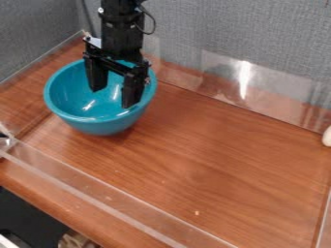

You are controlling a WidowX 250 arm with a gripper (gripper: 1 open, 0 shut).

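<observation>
A blue bowl (80, 108) sits on the wooden table at the left, near the back wall. My black gripper (114, 87) comes down from above into the bowl, its two fingers apart, open, over the bowl's interior. I see nothing between the fingers; whether the tips touch the bowl cannot be made out.
The wooden table top (226, 174) is clear to the right and front. Clear panels line its edges, with grey walls behind. A small white object (326, 136) shows at the right edge, partly out of view.
</observation>
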